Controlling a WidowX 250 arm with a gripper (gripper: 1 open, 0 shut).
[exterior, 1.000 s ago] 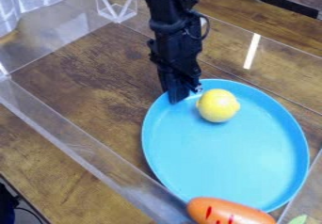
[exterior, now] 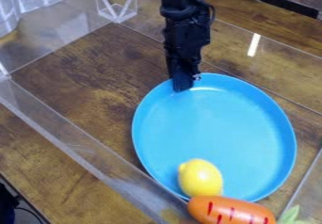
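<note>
My black gripper (exterior: 183, 75) reaches down from the top centre to the back rim of a blue plate (exterior: 214, 134). It is shut, and I see nothing held in it, though its tips are small and dark. A yellow lemon (exterior: 201, 177) lies at the front of the plate. An orange toy carrot (exterior: 229, 211) with a pale green top lies just beyond the plate's front edge, at the bottom right.
The wooden surface (exterior: 88, 77) is clear to the left of the plate. Clear walls or strips (exterior: 75, 148) run along the left and front. A clear, triangular plastic piece (exterior: 116, 7) stands at the back left.
The lemon has moved from the back of the plate to its front. The plate has shifted slightly left, and my gripper has moved a little.
</note>
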